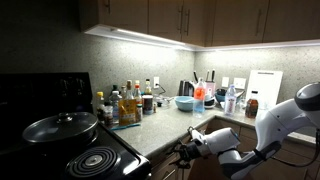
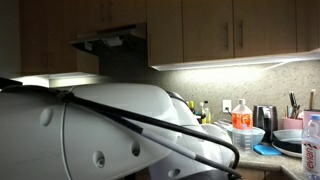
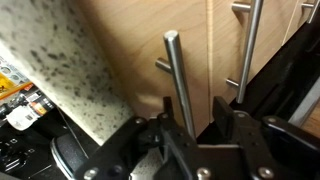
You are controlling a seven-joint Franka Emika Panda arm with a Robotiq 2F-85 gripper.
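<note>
In the wrist view, a metal bar handle (image 3: 178,75) stands out from a light wooden cabinet front (image 3: 140,40). My gripper is open around this bar, its dark fingers (image 3: 225,115) on either side with some space showing. Contact between bar and fingers cannot be made out. From exterior view 1, the gripper (image 1: 178,156) is low at the front of the counter, close to the cabinet faces; its fingertips are small and dark there. Exterior view 2 has the white arm (image 2: 110,130) across its foreground, and the gripper is hidden.
The speckled counter edge (image 3: 75,85) runs close beside the gripper. Another bar handle (image 3: 248,50) is on the right. A stove with a pan (image 1: 60,127) stands left of the counter. Bottles (image 1: 127,108) and a blue bowl (image 1: 185,103) sit on top.
</note>
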